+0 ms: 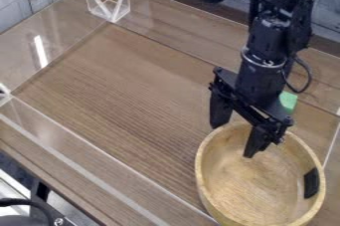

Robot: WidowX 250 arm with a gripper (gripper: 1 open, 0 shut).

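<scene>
My black gripper hangs above the rim of a large tan round bowl at the lower right, its two fingers apart, pointing down. I cannot make out anything held between them. A green object lies on the table behind the arm, partly hidden by it.
The wooden table is mostly clear on the left and centre. A clear plastic bracket stands at the back left. A dark cable or object lies at the lower left corner.
</scene>
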